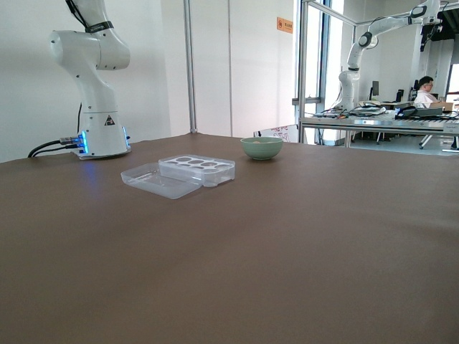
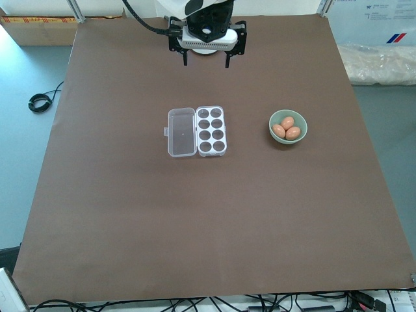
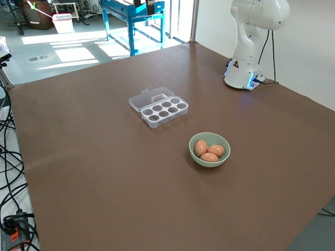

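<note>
A clear plastic egg box (image 2: 211,130) with round holes lies open on the brown table, its lid (image 2: 182,132) folded out to the left, all holes empty. To its right stands a pale green bowl (image 2: 298,122) holding three brown eggs (image 2: 292,133). In the left view my gripper (image 2: 206,60) hangs at the table's back edge, above and apart from box and bowl, its two fingers spread with nothing seen between them. The top view shows the bowl (image 1: 262,149) and box (image 1: 197,171) from the side.
The brown table (image 2: 208,221) is clear around box and bowl. Cables (image 3: 10,167) run along the outside of one table edge. The arm's base (image 3: 242,73) stands at the table's edge.
</note>
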